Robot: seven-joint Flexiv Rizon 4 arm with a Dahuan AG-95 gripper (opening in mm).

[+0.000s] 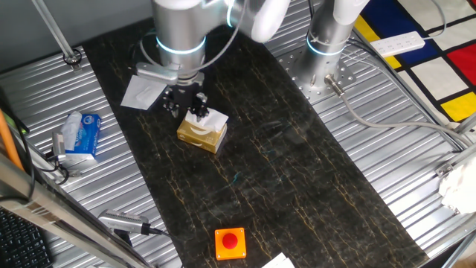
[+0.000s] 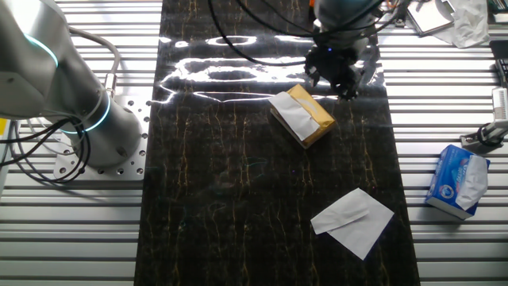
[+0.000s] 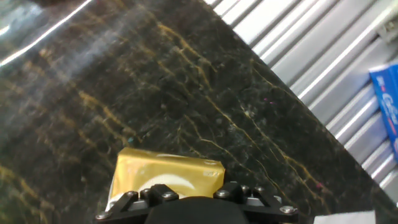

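A gold tissue box (image 1: 201, 139) with a white tissue (image 1: 210, 120) out of its top lies on the dark marbled mat. Just beside the box's far-left end in exterior view 1 hangs my gripper (image 1: 187, 111), fingers spread and nothing visible between them. From the other side, the gripper (image 2: 332, 83) appears right of the gold box (image 2: 319, 110), apart from it. The wrist view has the box's gold side (image 3: 168, 171) partly behind the gripper's black parts at the bottom edge. A flat white sheet (image 2: 355, 222) rests on the mat.
A blue tissue pack (image 1: 87, 137) sits on the ribbed metal table to the left. An orange box with a red button (image 1: 230, 242) stands at the mat's near end. The mat's middle (image 1: 275, 164) is clear.
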